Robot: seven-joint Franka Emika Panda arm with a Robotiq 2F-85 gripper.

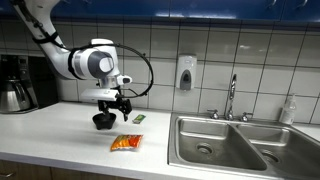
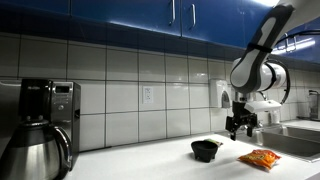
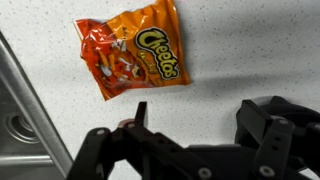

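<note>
My gripper (image 1: 113,113) hangs above the counter, its fingers spread apart with nothing between them. In the wrist view the open gripper has an orange-red Cheetos bag (image 3: 135,48) ahead of it, toward the top left. That bag (image 1: 127,142) lies flat near the front of the counter, apart from the fingers. A black bowl (image 1: 103,121) stands farther back, partly behind the gripper in exterior view 1. In the wrist view the bowl (image 3: 285,106) is partly hidden by the right finger.
Right of the bag is a double steel sink (image 1: 205,146) with a tall faucet (image 1: 232,95). A small green item (image 1: 138,119) lies behind the bag. A coffee maker (image 2: 45,130) stands at the counter's far end. Much of the white counter (image 2: 130,162) is bare.
</note>
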